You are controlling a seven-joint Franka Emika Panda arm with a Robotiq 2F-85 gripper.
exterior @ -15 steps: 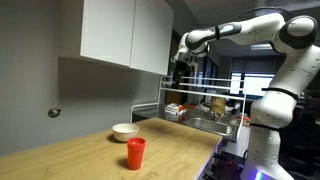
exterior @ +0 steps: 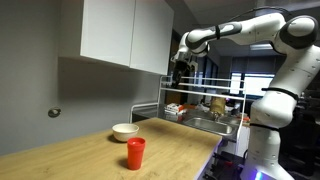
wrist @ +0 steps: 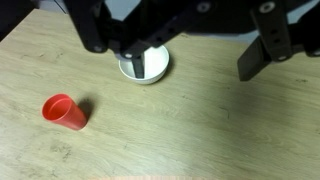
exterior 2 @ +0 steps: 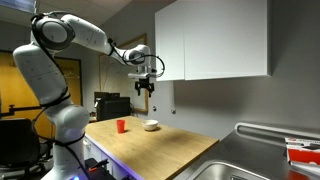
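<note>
A red cup [exterior: 135, 153] stands upright on the wooden table, nearer to exterior view 1 than the white bowl [exterior: 125, 131]. Seen from the wrist, the red cup [wrist: 64, 112] is at the left and the white bowl [wrist: 152, 65] lies near the top, partly covered by one of the fingers. My gripper is open, its fingers wide apart with tabletop and part of the white bowl showing between them. High above the table, the gripper [exterior 2: 144, 88] hangs clear of both cup and bowl.
White wall cabinets [exterior 2: 215, 45] overhang the back of the table. A sink [exterior 2: 225, 170] lies beyond one end of the table, with a red-and-white object [exterior 2: 302, 151] near it. Much of the wooden tabletop [exterior 2: 155, 148] is bare.
</note>
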